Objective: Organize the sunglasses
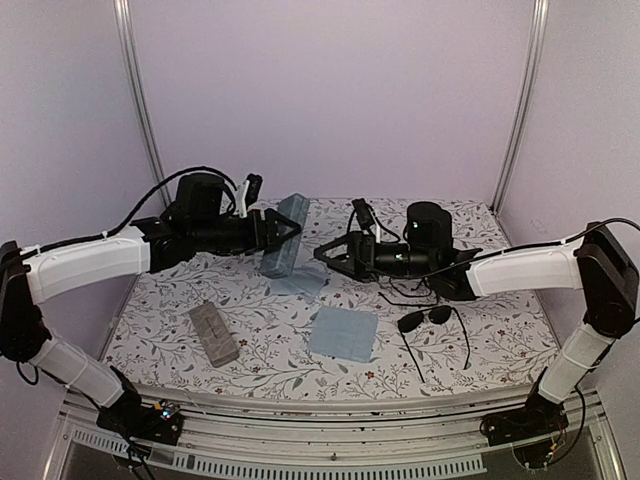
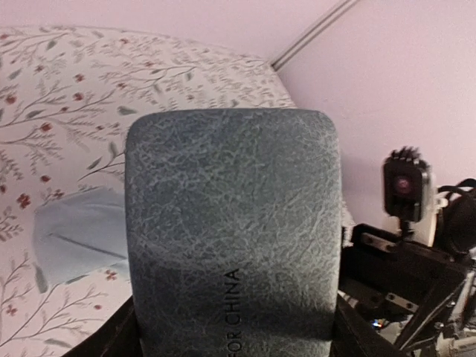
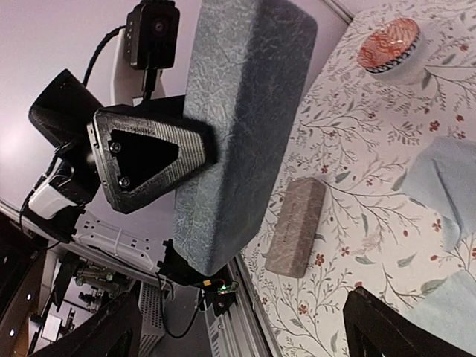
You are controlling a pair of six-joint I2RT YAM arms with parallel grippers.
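A grey-blue glasses case point(image 1: 283, 258) is held up off the table, tilted upright, with my left gripper point(image 1: 272, 230) shut on it. It fills the middle of the left wrist view, and lettering shows on the case point(image 2: 230, 216). My right gripper point(image 1: 347, 256) hangs open to the right of the case, apart from it, with nothing between its fingers. In the right wrist view the case point(image 3: 245, 111) stands beyond those fingers point(image 3: 379, 323). Dark sunglasses point(image 1: 425, 318) lie on the table at the right, temples spread. Thin dark temples of another pair point(image 1: 405, 297) show partly under the right arm.
A brown case point(image 1: 213, 335) lies at the left front. Two light-blue cloths lie mid-table, a flat cloth point(image 1: 344, 334) and a rumpled cloth point(image 1: 298, 284) behind it. A bowl with a reddish inside point(image 3: 394, 48) stands farther back. The table's front edge is clear.
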